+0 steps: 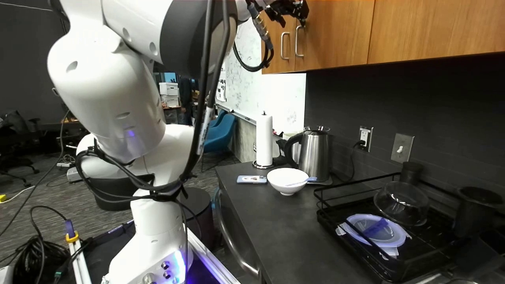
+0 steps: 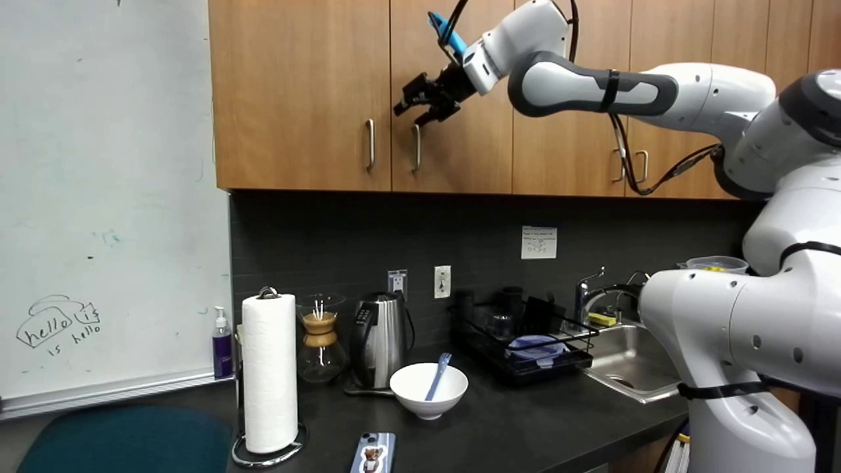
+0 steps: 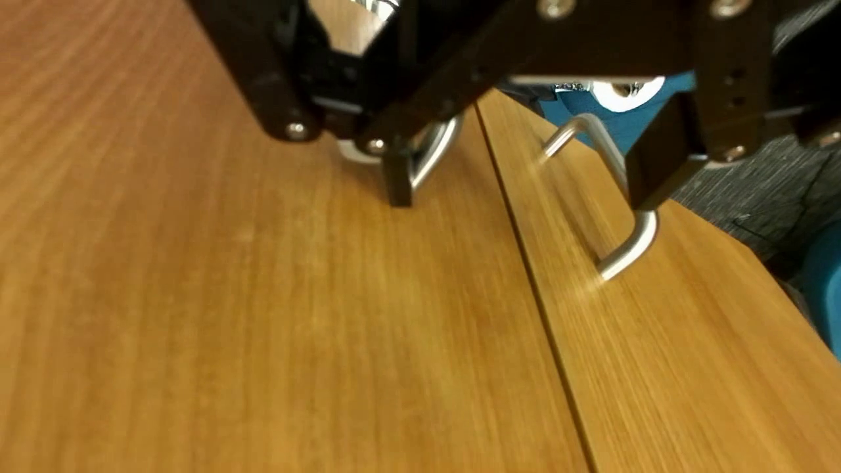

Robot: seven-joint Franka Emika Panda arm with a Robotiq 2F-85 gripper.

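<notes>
My gripper (image 2: 410,114) is up against the wooden wall cabinet, just above the right-hand bar handle (image 2: 417,150) of two neighbouring handles. Its fingers stand apart, with no object clearly held between them. In the wrist view one black fingertip (image 3: 398,177) overlaps the nearer metal handle (image 3: 438,150), most of which is hidden by the finger linkage. The other fingertip (image 3: 666,150) appears in front of the farther handle (image 3: 631,240), across the door seam. Whether either finger touches metal, I cannot tell. Both cabinet doors look closed.
Below, the dark counter (image 2: 504,426) carries a white bowl (image 2: 411,386) with a blue utensil, a steel kettle (image 2: 378,339), a paper towel roll (image 2: 269,370), a phone (image 2: 374,453) and a black dish rack (image 2: 473,331). Open air lies between counter and cabinets.
</notes>
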